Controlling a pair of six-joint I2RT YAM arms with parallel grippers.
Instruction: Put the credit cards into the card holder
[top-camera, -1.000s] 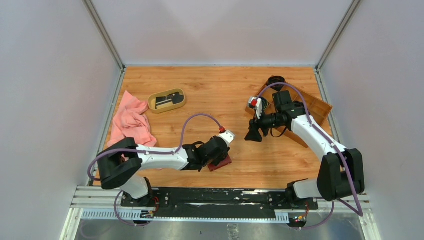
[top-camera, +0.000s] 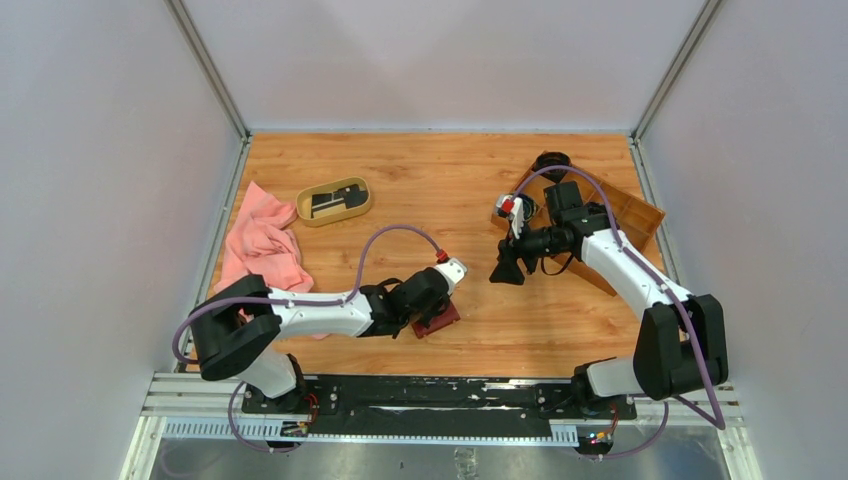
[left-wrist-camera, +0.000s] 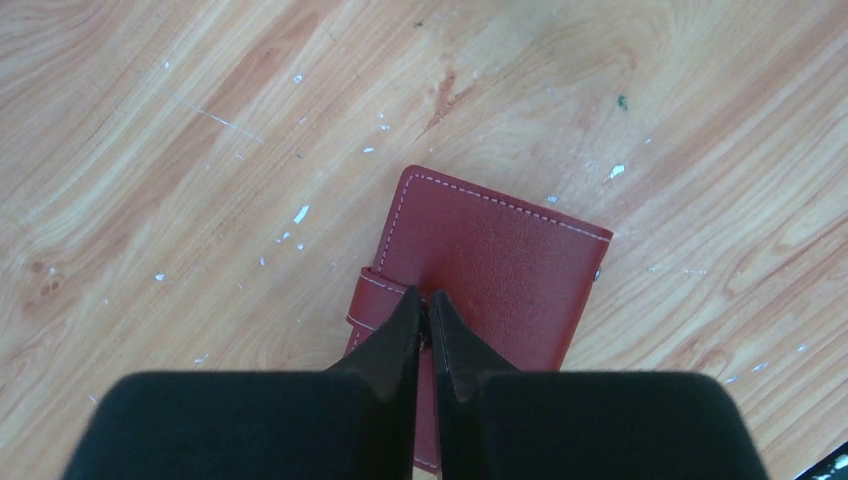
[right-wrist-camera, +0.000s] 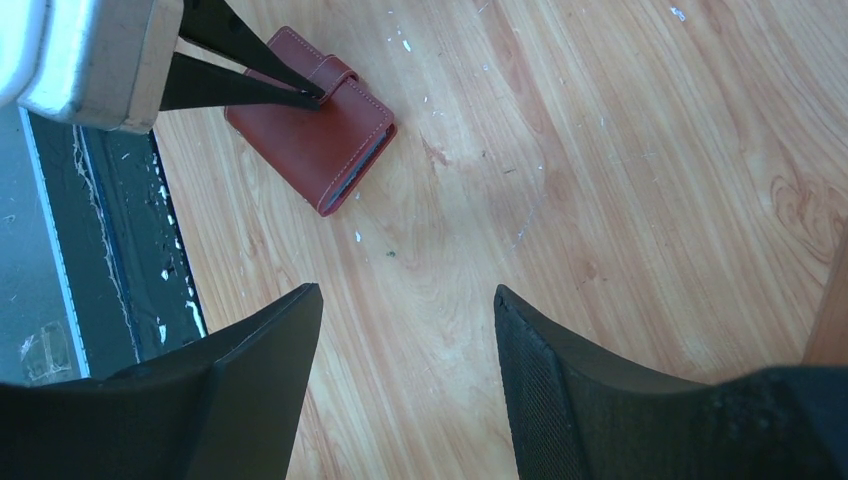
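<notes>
A dark red leather card holder (top-camera: 440, 322) (left-wrist-camera: 490, 260) (right-wrist-camera: 310, 150) lies on the table, closed by a strap. My left gripper (top-camera: 430, 310) is over it, shut, its tips at the strap's fastener; whether anything thin is between them is hard to see. My right gripper (top-camera: 515, 262) stands part open above the table to the right of the holder, nothing between its fingers. Dark flat items (top-camera: 345, 197), possibly the cards, lie in a yellow tray (top-camera: 313, 218) at the back left, too small to identify.
A pink cloth (top-camera: 258, 240) lies along the left side. A wooden compartment box (top-camera: 630, 215) with dark round items stands at the right, partly under my right arm. The back centre of the table is clear. The table's front rail (right-wrist-camera: 110, 250) runs near the holder.
My left gripper has shifted very slightly up and left over the holder in the top view. The right arm looks almost unchanged.
</notes>
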